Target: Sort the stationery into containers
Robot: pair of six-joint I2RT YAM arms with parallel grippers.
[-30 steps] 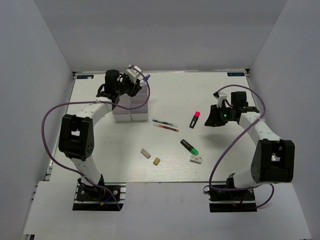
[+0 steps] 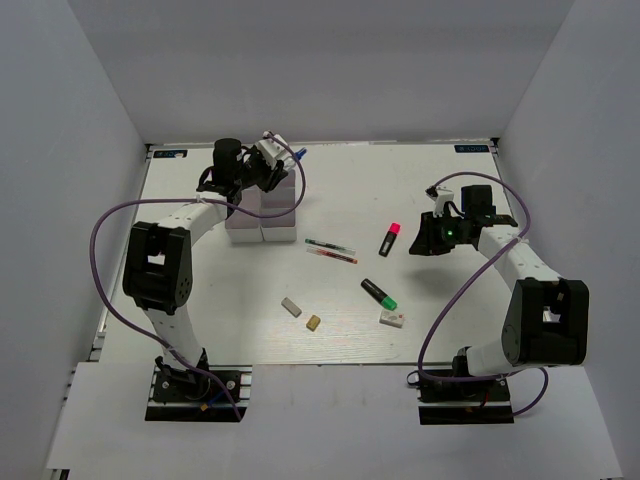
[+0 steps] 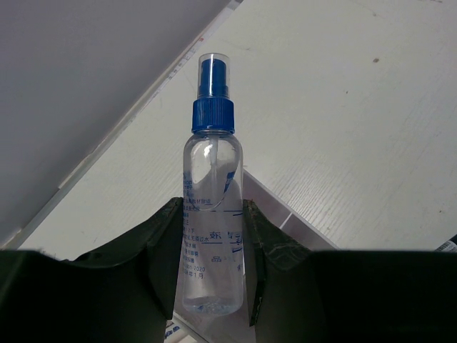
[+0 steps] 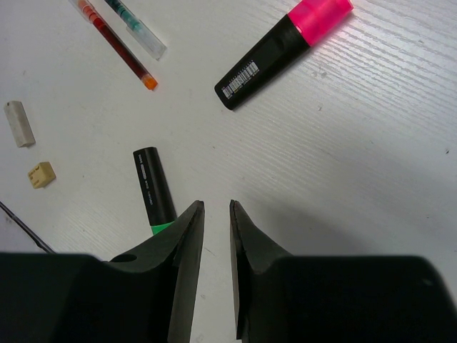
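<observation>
My left gripper (image 2: 284, 169) is shut on a clear spray bottle (image 3: 213, 221) with a blue cap, held over the grey compartment container (image 2: 242, 232) at the back left. My right gripper hangs over the right part of the table, part open with nothing visible between its fingers. Near it lie a pink-capped black highlighter (image 4: 260, 68) and a green-capped black marker (image 4: 153, 186). Two pens, one green (image 2: 328, 246) and one red (image 2: 332, 256), lie mid-table. Toward the front are a grey eraser (image 2: 291, 307), a small tan block (image 2: 313, 323) and a white item (image 2: 391, 319).
The white table (image 2: 350, 190) is clear at the back middle and around the front left. Side walls and a back wall enclose it. Loose cables arc over both arms.
The left arm has shifted slightly right with the bottle in its gripper. The right arm and the items on the table show no visible change.
</observation>
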